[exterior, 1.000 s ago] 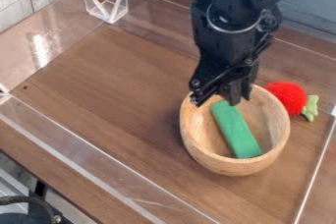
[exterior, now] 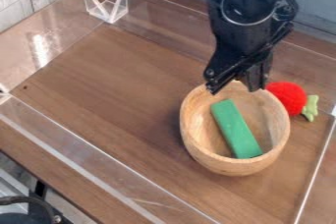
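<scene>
My gripper (exterior: pixel 237 77) hangs over the back rim of a round wooden bowl (exterior: pixel 202 141), its fingers pointing down, with nothing visible between them. A green rectangular block (exterior: pixel 237 130) lies in the bowl, slanting from upper left to lower right. Just right of the bowl, partly behind it, is a red object (exterior: pixel 289 96) with green leafy parts (exterior: pixel 309 108), like a toy strawberry or vegetable.
The wooden table (exterior: pixel 105 90) is clear to the left. A clear plastic piece (exterior: pixel 108 6) stands at the back left. Transparent strips run along the table's edges, with a grey wall behind.
The gripper has risen a little and shifted right from over the bowl, showing more of the back rim. The bowl, block and red object look unmoved.
</scene>
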